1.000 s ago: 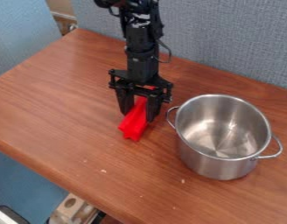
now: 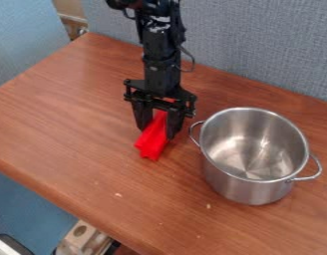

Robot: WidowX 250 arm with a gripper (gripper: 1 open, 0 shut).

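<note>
A black robot gripper (image 2: 159, 116) hangs over the middle of the wooden table, its fingers down around a red block (image 2: 151, 143). The gripper is shut on the red block, whose lower part sticks out below and toward the front. The block is low at the tabletop; whether it rests on it I cannot tell. A steel pot (image 2: 253, 164) with side handles stands to the right, close beside the gripper.
The wooden table (image 2: 73, 120) is clear on the left and in front. A grey padded wall (image 2: 259, 50) runs along the back. Blue floor shows beyond the table's lower left edge.
</note>
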